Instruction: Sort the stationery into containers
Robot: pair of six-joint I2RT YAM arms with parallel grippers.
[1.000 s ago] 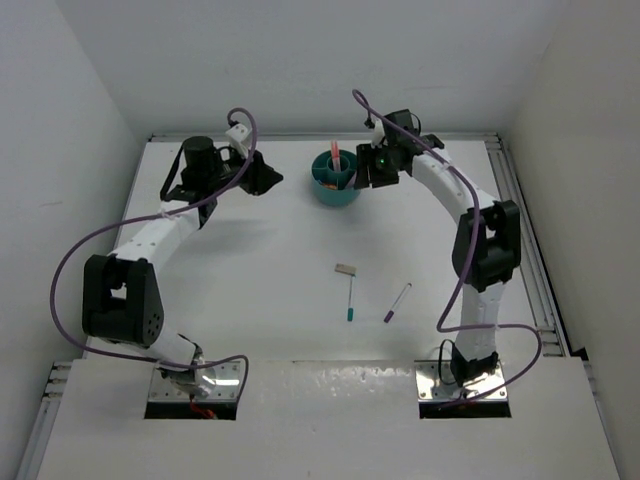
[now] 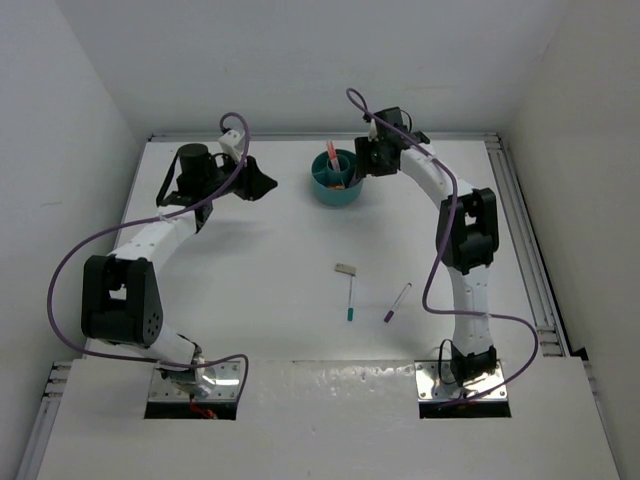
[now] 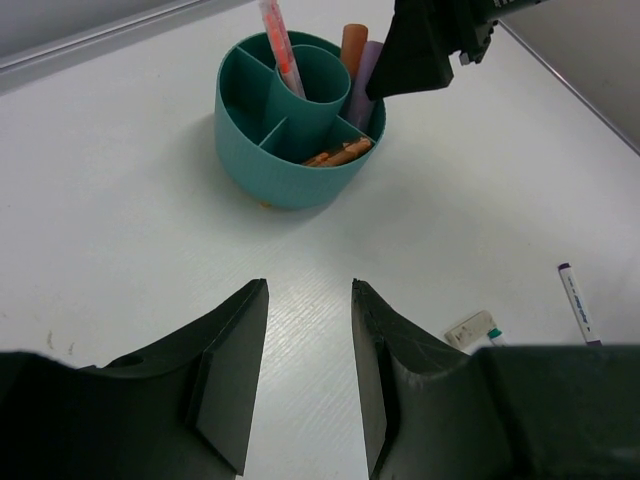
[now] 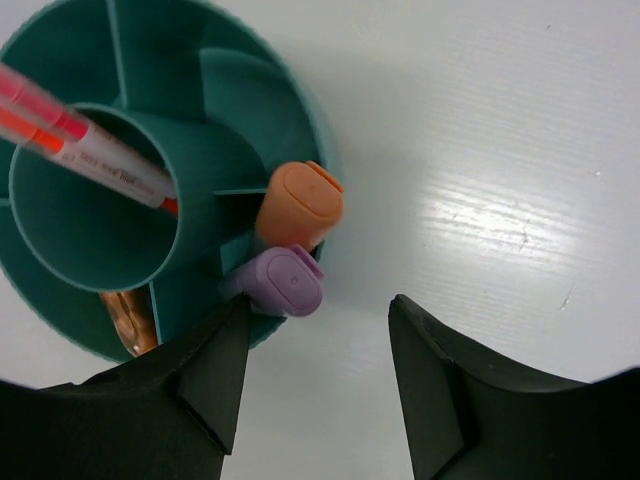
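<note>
A teal divided organizer (image 2: 330,195) holds pink-orange pens (image 3: 282,50) in its centre cup, plus orange (image 4: 298,200), purple (image 4: 280,280) and brown cylinders (image 3: 345,155) in side compartments. My right gripper is open just beside the purple one, at the organizer's right rim. My left gripper is open over bare table, left of the organizer, nothing between its fingers. An eraser-like block (image 2: 345,269), a teal-ended pen (image 2: 350,300) and a purple-ended pen (image 2: 398,302) lie loose in the front half of the table.
The white table (image 2: 250,290) is mostly clear at centre and left. Metal rails run along its back and side edges, with walls beyond.
My right arm has shifted toward the back, its gripper lowering slightly along the organizer's right side. The left gripper has moved slightly left since about a second ago.
</note>
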